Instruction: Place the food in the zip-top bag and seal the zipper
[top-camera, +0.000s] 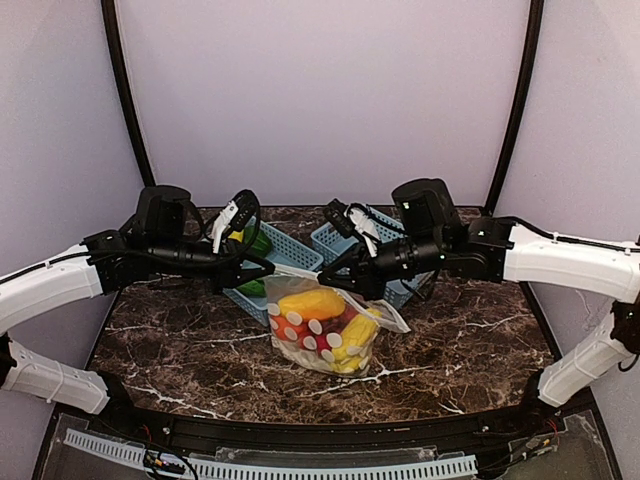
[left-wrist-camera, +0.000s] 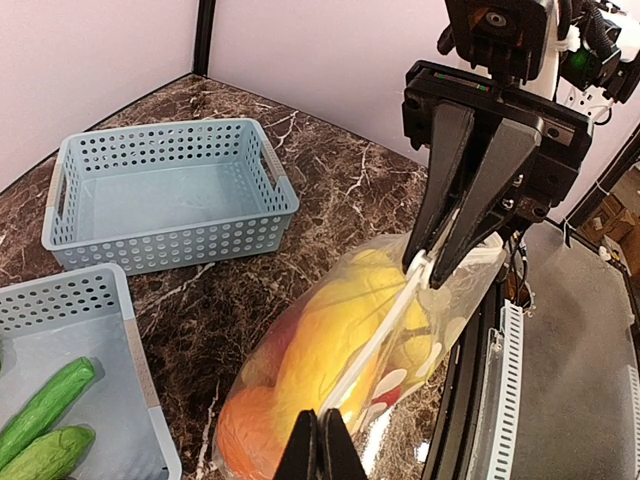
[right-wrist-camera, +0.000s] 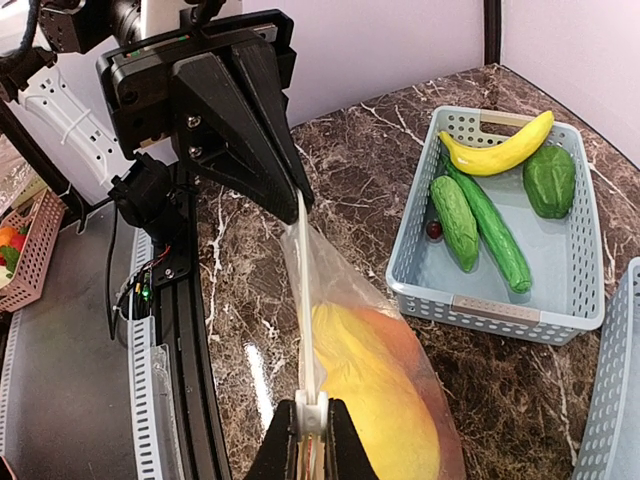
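Note:
The zip bag (top-camera: 318, 335), holding yellow, orange and red food, hangs between both grippers just above the counter. My left gripper (top-camera: 262, 270) is shut at one end of the bag's top edge; in the left wrist view the white zipper strip (left-wrist-camera: 365, 350) runs down to its fingertips (left-wrist-camera: 322, 430). My right gripper (top-camera: 335, 278) is shut on the zipper's slider (right-wrist-camera: 311, 410), part way along the top edge, with the free end of the bag's top sticking out to the right beyond it.
Blue baskets stand behind the bag: one (right-wrist-camera: 480, 310) with cucumbers, a banana and a green pepper, the other (left-wrist-camera: 170, 240) empty. The marble counter (top-camera: 470, 350) is clear at front left and right.

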